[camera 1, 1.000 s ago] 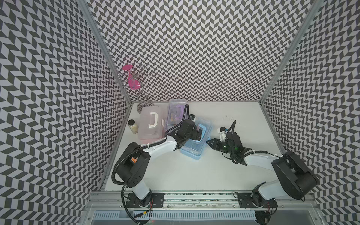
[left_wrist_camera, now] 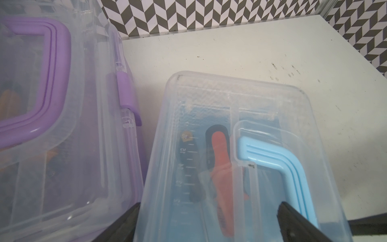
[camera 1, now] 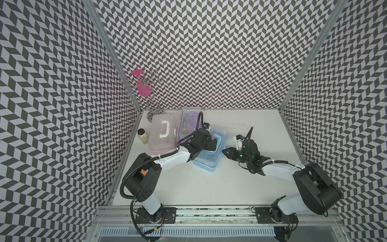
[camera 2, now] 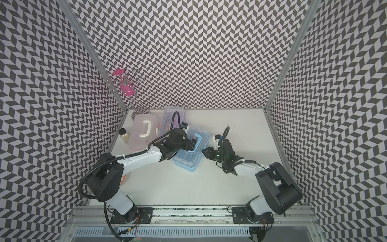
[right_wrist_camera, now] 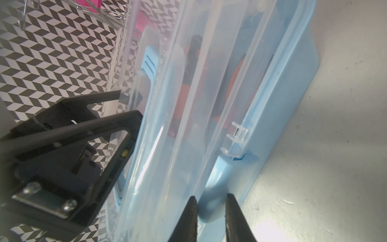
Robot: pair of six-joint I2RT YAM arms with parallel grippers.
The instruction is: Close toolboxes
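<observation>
The blue toolbox (camera 1: pixel 209 165) has its clear lid down, with a blue handle (left_wrist_camera: pixel 290 165) on top and tools visible inside. My left gripper stands open over the lid, its fingers far apart, and one of its fingers (right_wrist_camera: pixel 131 129) appears to press against the lid's top. My right gripper is part open at the toolbox's right side. Its two fingertips are just in front of the blue side latch (right_wrist_camera: pixel 221 181), which hangs from its hinge clips; contact cannot be made out. Behind the left gripper stands the purple-handled toolbox (left_wrist_camera: pixel 92 161), lid down, a purple latch (left_wrist_camera: pixel 127 94) on its side.
A pink toolbox (camera 1: pixel 157 137) with a white handle lies at the left, lid down. Beside it are a small jar (camera 1: pixel 143 136) and a wire stand (camera 1: pixel 155 115). The table's right side (camera 1: pixel 266 125) and front are clear.
My right gripper has tilted slightly beside the blue toolbox, and its forearm has shifted a little. The left arm and the toolboxes look unmoved.
</observation>
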